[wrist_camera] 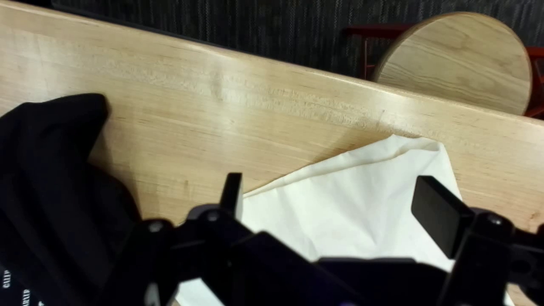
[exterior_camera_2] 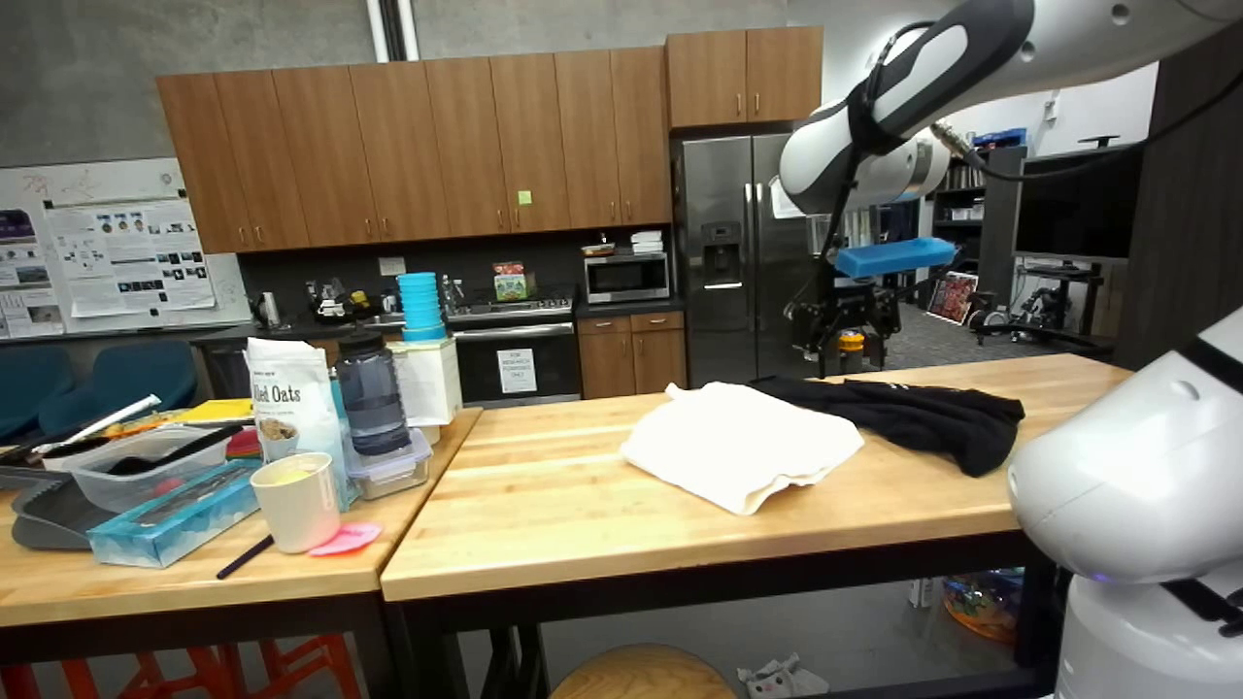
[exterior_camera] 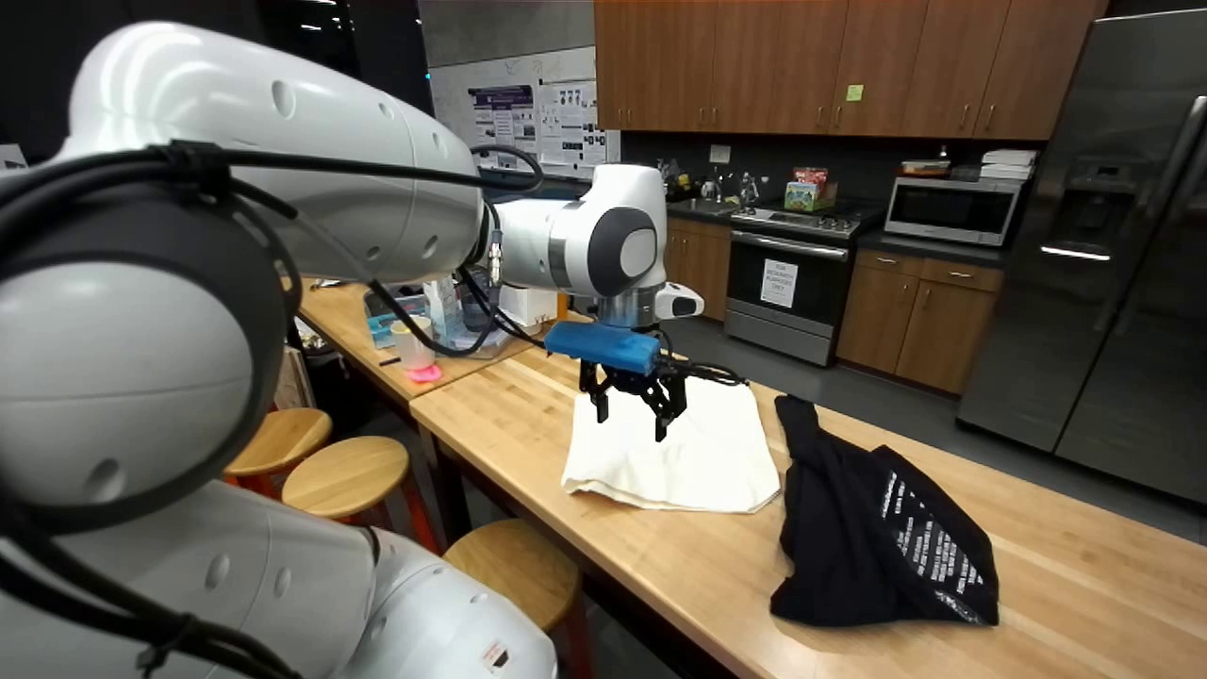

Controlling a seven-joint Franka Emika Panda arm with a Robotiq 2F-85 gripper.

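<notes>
A white cloth [exterior_camera: 690,453] lies roughly folded on the wooden table, its corner [wrist_camera: 415,148] near the table edge in the wrist view. To its side is a black garment [exterior_camera: 877,532] with white print, crumpled; in the second exterior view the garment [exterior_camera_2: 897,408] sits behind and right of the cloth [exterior_camera_2: 746,443]. My gripper [exterior_camera: 631,423] hangs above the white cloth, fingers pointing down. In the wrist view the gripper is open, its two dark fingertips wide apart, with only the cloth below showing between them. Part of the cloth is hidden by the gripper's body.
A second table at the left holds a cup [exterior_camera_2: 296,501], an oats bag [exterior_camera_2: 293,408], a dark bottle [exterior_camera_2: 370,396] and a plastic tub [exterior_camera_2: 146,466]. Stools [wrist_camera: 459,61] stand along the table's edge. Bare tabletop [exterior_camera_2: 524,501] lies left of the cloth.
</notes>
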